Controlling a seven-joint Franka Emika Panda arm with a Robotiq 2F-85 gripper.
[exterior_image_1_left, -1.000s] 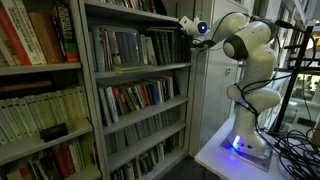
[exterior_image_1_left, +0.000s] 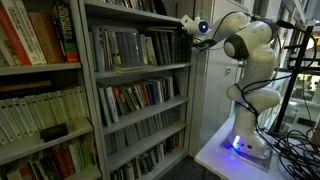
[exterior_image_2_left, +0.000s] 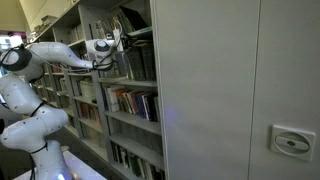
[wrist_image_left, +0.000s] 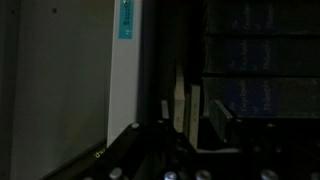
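In the dark wrist view, my gripper points into a shelf, with its fingers apart. Two thin pale book spines, a left one (wrist_image_left: 179, 100) and a right one (wrist_image_left: 195, 112), stand in the gap between the fingers. Whether either finger touches them is too dark to tell. From outside, my gripper (exterior_image_1_left: 187, 30) is at the right end of an upper shelf of the bookcase, its fingertips hard to make out.
Thick dark books (wrist_image_left: 262, 97) fill the right of the wrist view. A white upright panel with a blue label (wrist_image_left: 126, 20) stands close on the left. Books (exterior_image_1_left: 135, 96) fill lower shelves; the white table (exterior_image_1_left: 218, 158) under the arm is largely bare.
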